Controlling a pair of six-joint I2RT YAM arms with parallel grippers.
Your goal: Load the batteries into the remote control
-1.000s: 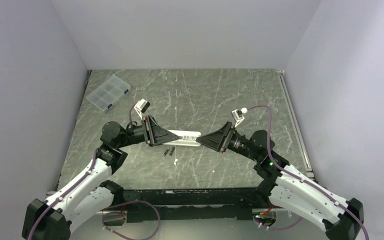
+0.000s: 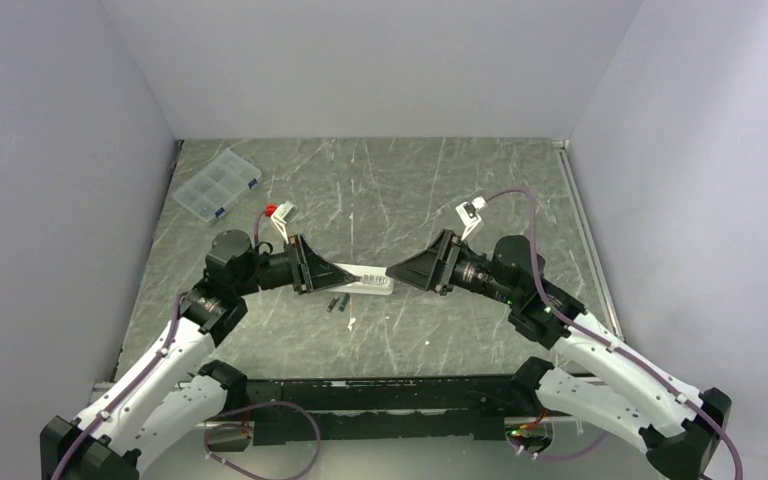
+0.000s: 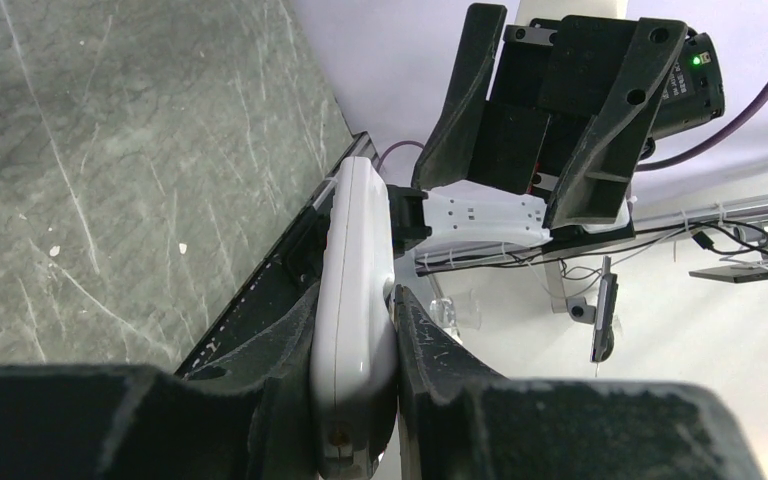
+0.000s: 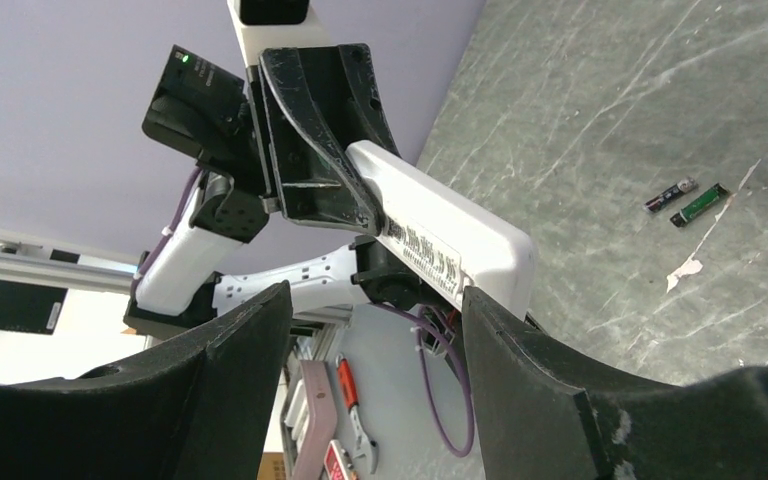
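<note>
The white remote control point(image 2: 375, 284) is held level above the table by my left gripper point(image 2: 353, 279), which is shut on it; in the left wrist view the remote point(image 3: 353, 300) points away between the fingers. My right gripper point(image 2: 391, 273) is at the remote's free end, part open; in the right wrist view that end point(image 4: 490, 250) lies just beyond its right-hand fingertip. Two small batteries, one dark point(image 4: 672, 193) and one green point(image 4: 700, 204), lie side by side on the table below the remote.
The grey marble table point(image 2: 460, 180) is mostly clear. A clear compartment box point(image 2: 216, 186) sits at the back left. Small pale flecks point(image 4: 684, 272) mark the surface near the batteries. Walls stand behind and to both sides.
My right arm has shifted: it now is higher in the top view. The left gripper and remote moved little.
</note>
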